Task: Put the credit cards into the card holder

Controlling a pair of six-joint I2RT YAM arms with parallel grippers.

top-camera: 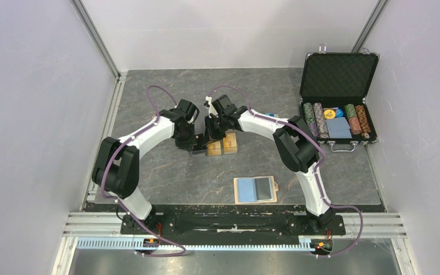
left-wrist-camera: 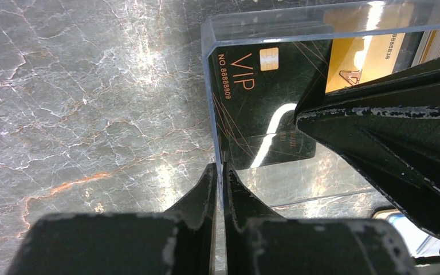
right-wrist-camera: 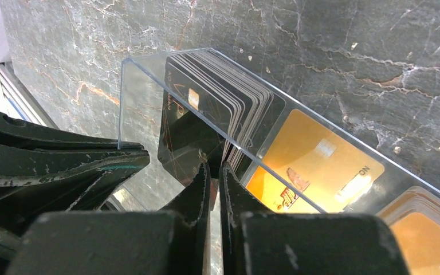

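Observation:
The clear card holder (top-camera: 230, 152) lies mid-table, with gold cards (right-wrist-camera: 315, 163) in its middle and right compartments. Several black cards (right-wrist-camera: 229, 94) fill the end compartment, leaning at an angle along its far wall; the frontmost black card (left-wrist-camera: 263, 103) shows "VIP" and a chip. My left gripper is shut on the holder's clear end wall, left of the black cards. Within the black-card compartment, my right gripper is shut with its tips against the black cards' lower edges; no card clearly shows between its fingers.
At the right stands an open case (top-camera: 339, 103) of poker chips and blue card decks. A board with a blue and a grey pad (top-camera: 255, 189) lies near the front edge. Table is clear at the left and back middle.

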